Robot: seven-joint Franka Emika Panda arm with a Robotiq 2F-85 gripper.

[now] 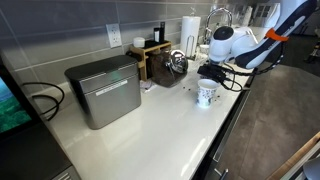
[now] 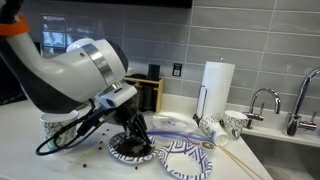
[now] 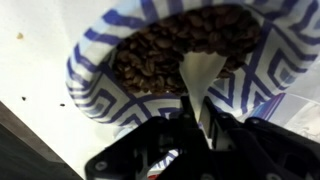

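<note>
In the wrist view, a white bowl [image 3: 92,48] with blue stripes holds dark brown coffee beans [image 3: 140,62]. My gripper is shut on a white spoon-like utensil [image 3: 203,68], whose far end reaches over the beans; whether it carries any beans cannot be made out. Exterior view 2 has the gripper [image 2: 137,128] pointing down at the same dish [image 2: 117,155], partly covering its dark contents. From the side in exterior view 1, the gripper [image 1: 212,72] is visible just above and behind a white cup.
A blue-rimmed plate [image 2: 185,160] lies right of the bean dish. The white cup [image 1: 206,92] stands near the counter's front edge. Patterned cups [image 2: 234,122], a paper towel roll [image 2: 216,88] and a faucet [image 2: 300,112] are farther right. A metal bin [image 1: 106,92] stands against the wall.
</note>
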